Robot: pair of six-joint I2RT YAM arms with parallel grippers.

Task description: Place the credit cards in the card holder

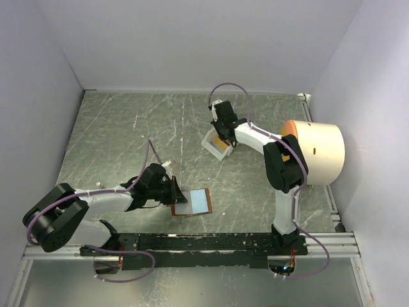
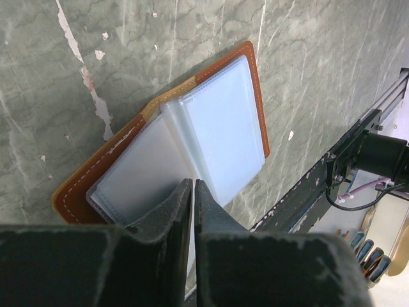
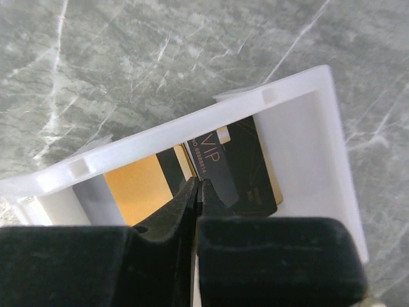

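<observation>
The brown card holder lies unfolded with clear plastic sleeves; in the top view it is at front centre. Over its left side my left gripper is shut, its fingertips meeting with nothing between them. A white box holds a black VIP card and a gold card with a black stripe, lying side by side. My right gripper is shut too, fingers together and empty, above where the two cards meet. Its fingers hide the cards' near parts.
A large cream cylinder with orange ends stands at the right, beside the right arm. Marble table lies bare to the left of the box and between box and holder.
</observation>
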